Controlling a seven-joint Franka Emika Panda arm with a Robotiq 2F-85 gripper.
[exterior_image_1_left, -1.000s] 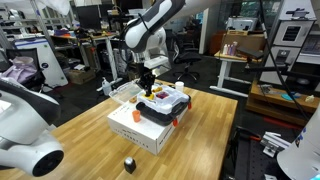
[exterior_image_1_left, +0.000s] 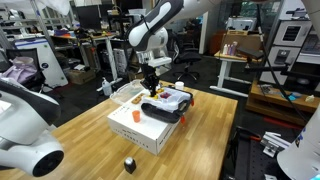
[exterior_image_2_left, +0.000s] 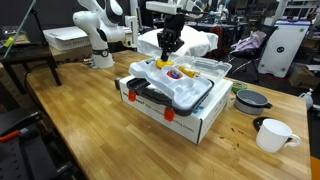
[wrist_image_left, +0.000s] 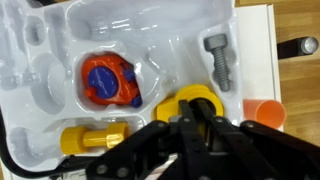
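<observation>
A pale plastic tray (exterior_image_2_left: 186, 88) with moulded compartments rests at a slant over a white box (exterior_image_1_left: 151, 133). In the wrist view it holds a yellow ring-like piece (wrist_image_left: 160, 110), a grey bolt (wrist_image_left: 220, 64), a yellow dumbbell-shaped piece (wrist_image_left: 94, 138) and a red-and-blue piece (wrist_image_left: 111, 79). My gripper is down at the ring-like piece, its dark fingers apparently shut on it. The exact contact is hidden by the fingers. From the second exterior view, the gripper (exterior_image_2_left: 163, 60) is at the far side of the tray.
An orange cup (wrist_image_left: 264, 112) stands beside the tray. A white mug (exterior_image_2_left: 274, 135) and an open grey pot (exterior_image_2_left: 251, 101) stand off to one side on the wooden table. Bare wood (exterior_image_2_left: 90, 120) lies open on the other side. A small dark object (exterior_image_1_left: 130, 164) stands nearer the table's front.
In the first exterior view, the tray and the dark and red parts beneath its edge have shifted slightly to the right. My gripper stays close to the tray's far left part.
</observation>
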